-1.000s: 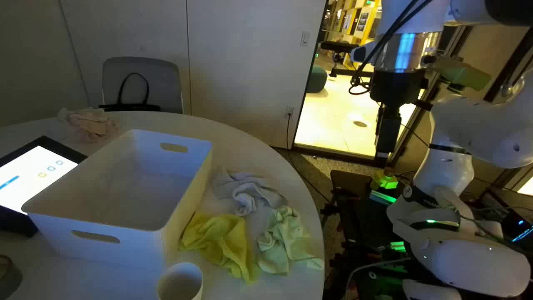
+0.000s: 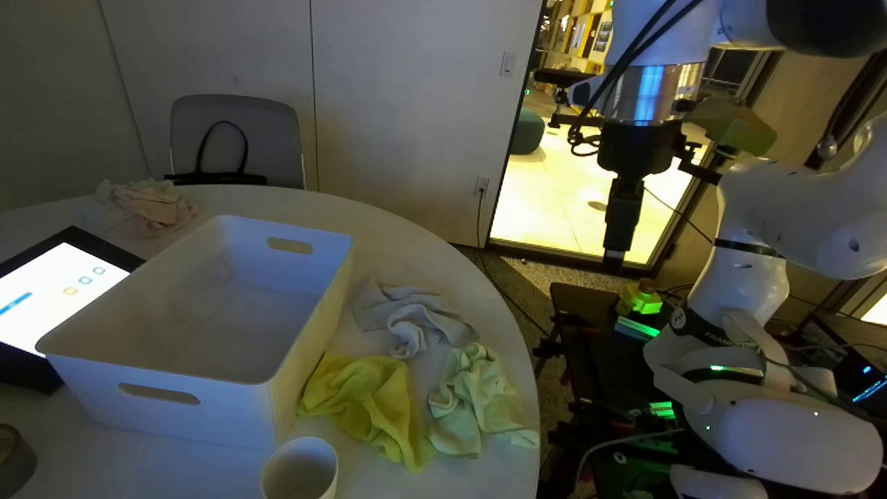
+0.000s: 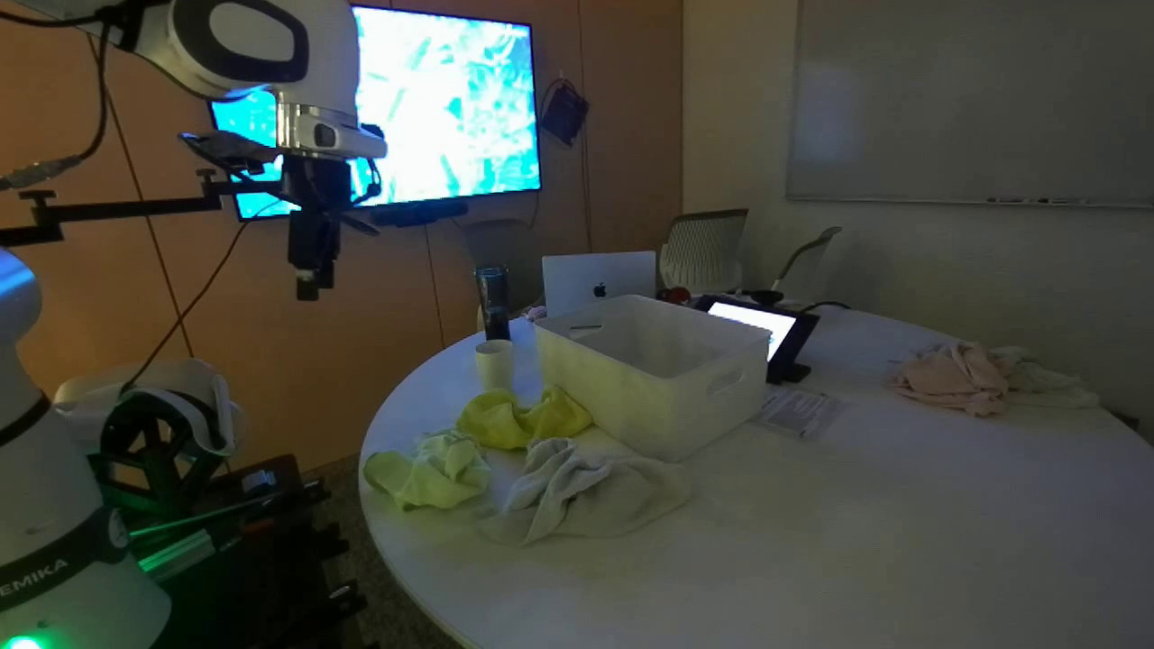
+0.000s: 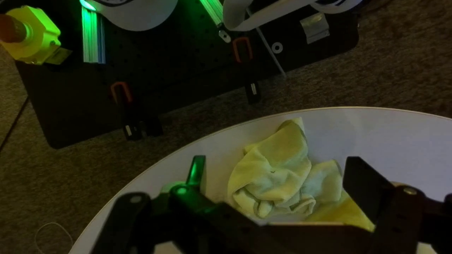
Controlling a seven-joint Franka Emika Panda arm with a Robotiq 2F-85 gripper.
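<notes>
My gripper [image 2: 613, 254] hangs high, off the table's edge, above the dark robot stand. Its two fingers are wide apart in the wrist view, where the gripper has nothing in its grasp. A pale green cloth [image 4: 271, 173] lies crumpled on the table well below. Beside it is a yellow cloth [image 2: 370, 403], bunched against the bin's side. A grey-white cloth [image 3: 590, 492] rests near the bin too. The white bin [image 2: 320, 333] has handle slots, and its visible inside looks empty in exterior view 1.
A white cup [image 2: 301, 470] stands close to the bin's corner. The lit tablet [image 2: 54, 291], a laptop [image 3: 598, 279] and a dark bottle [image 3: 493, 303] are around the bin. Pinkish cloth [image 3: 952, 379] lies farther off. Much tabletop is bare in exterior view 2.
In exterior view 1 my gripper has shifted left, toward the table, and slightly higher or closer to level. The cloths, bin and cup are where they were.
</notes>
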